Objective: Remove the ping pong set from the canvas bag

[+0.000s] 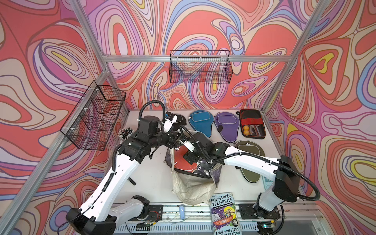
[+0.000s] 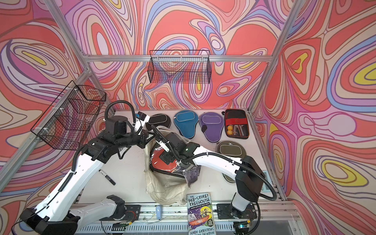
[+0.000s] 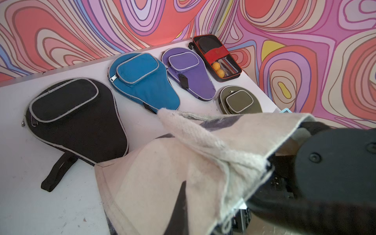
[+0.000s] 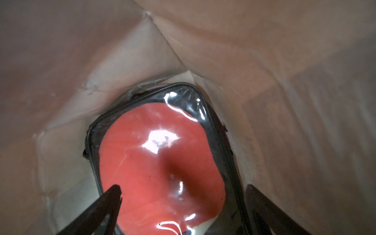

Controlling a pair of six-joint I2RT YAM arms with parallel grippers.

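Observation:
Inside the beige canvas bag point(image 1: 192, 188) lies the ping pong set point(image 4: 160, 164), a black-edged clear-front case showing a red paddle face. My right gripper reaches into the bag over the case, open, its dark fingers on either side of the red area with nothing held. My left gripper point(image 1: 175, 139) is at the bag's upper rim; in the left wrist view the canvas point(image 3: 145, 188) fills the lower middle and hides one finger, while the other's dark tip shows against it. It is shut; whether canvas is between its fingers is hidden.
Black point(image 3: 74, 121), blue point(image 2: 185, 123), purple point(image 2: 211, 127) and olive paddle cases point(image 2: 231, 148), and a red-black set point(image 2: 236, 125) line the back and right. A book point(image 2: 199, 211) lies at the front, a marker point(image 2: 107, 177) on the left. Wire baskets hang on the walls.

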